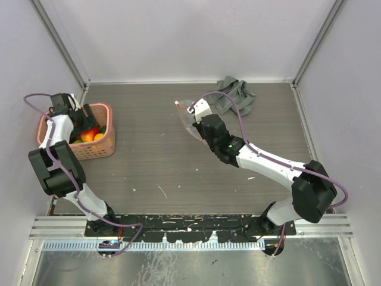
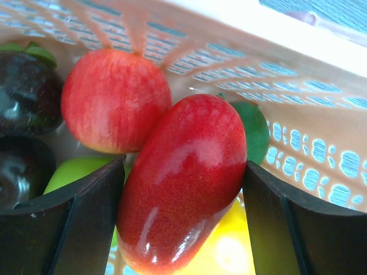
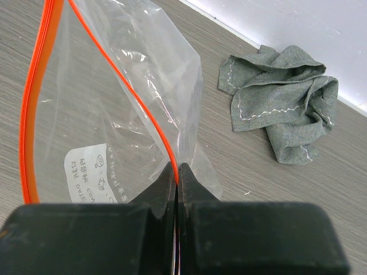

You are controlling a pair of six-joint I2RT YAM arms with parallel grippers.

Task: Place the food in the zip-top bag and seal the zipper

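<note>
A glossy red mango-shaped fruit (image 2: 183,172) lies in the pink basket (image 1: 102,149) at the far left. My left gripper is down inside the basket, its fingers part open along both sides of this fruit. Whether they press on it cannot be told. Shut on the rim of the clear zip bag (image 3: 97,126), my right gripper holds it over the table's middle. The bag's mouth gapes, edged by an orange zipper (image 3: 34,103). No food shows inside the bag.
Around the red fruit are a red apple (image 2: 116,100), dark eggplant-like pieces (image 2: 26,91), a green fruit (image 2: 74,171) and a yellow one (image 2: 232,246). A grey cloth (image 1: 234,95) lies at the back. Open table separates basket and bag.
</note>
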